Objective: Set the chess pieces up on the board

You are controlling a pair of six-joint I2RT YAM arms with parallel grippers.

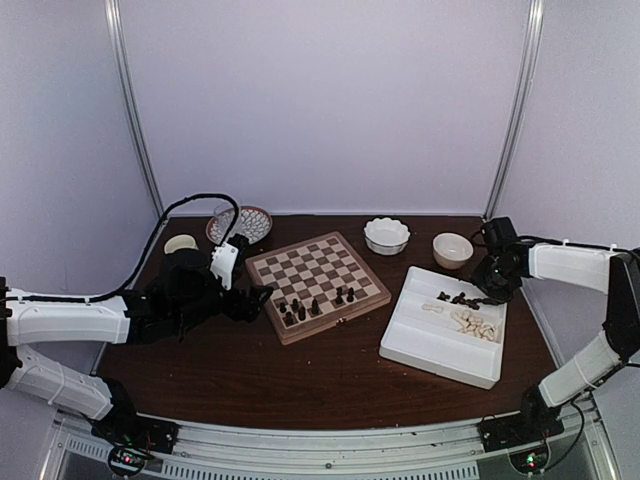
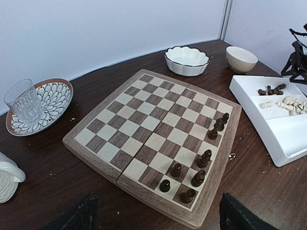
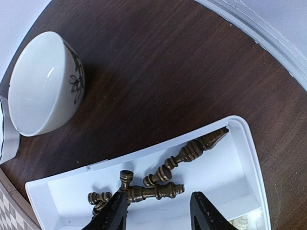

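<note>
The chessboard [image 1: 310, 270] [image 2: 139, 110] holds several dark pieces [image 2: 206, 155] upright along its near side. The white tray [image 1: 430, 350] at the right holds dark pieces [image 3: 158, 191] lying jumbled in its far compartment and pale pieces [image 1: 475, 325] beside them. My left gripper hangs left of the board, fingers apart with nothing between them. My right gripper is open above the tray's dark pieces, nothing between its fingers.
A white bowl [image 3: 43, 86], a scalloped dish [image 1: 386, 235] and a patterned plate with a glass [image 2: 24, 100] stand along the back. A white cup [image 2: 7, 177] is at the left. The front table is clear.
</note>
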